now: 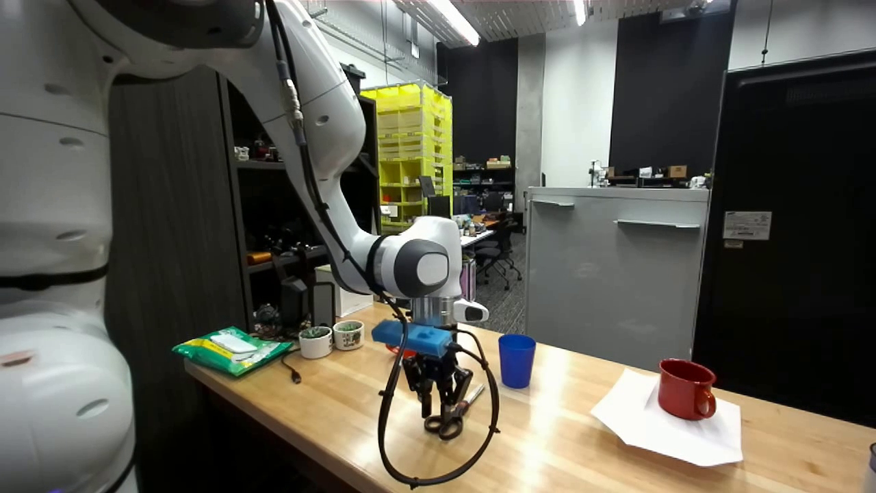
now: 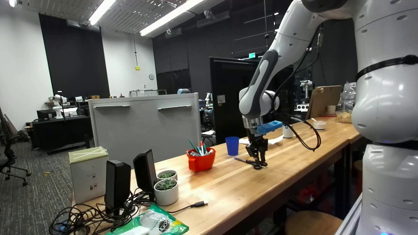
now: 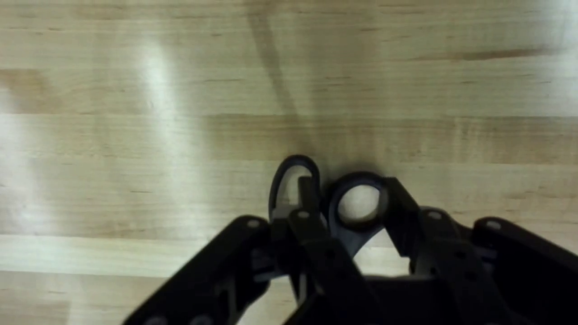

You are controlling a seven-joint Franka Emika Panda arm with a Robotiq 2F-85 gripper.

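Scissors with black handles (image 1: 449, 435) lie on the wooden table, their blade (image 2: 243, 160) pointing towards the blue cup (image 2: 232, 145). My gripper is down at the handles and shut on them. In the wrist view, the right-hand finger loop (image 3: 353, 178) sits between the two fingers. One finger overlaps the inner side of the left-hand loop (image 3: 274, 187); the other meets the outer edge of the right-hand loop. The blades are hidden in that view by the gripper's dark linkage.
The blue cup stands just beyond the scissors. A red mug (image 1: 686, 389) rests on white paper (image 1: 632, 411) to the right. A red container (image 2: 201, 161) of pens, potted succulents (image 2: 166, 192) and a green packet (image 1: 234, 350) occupy the other end. Table around the scissors is otherwise bare.
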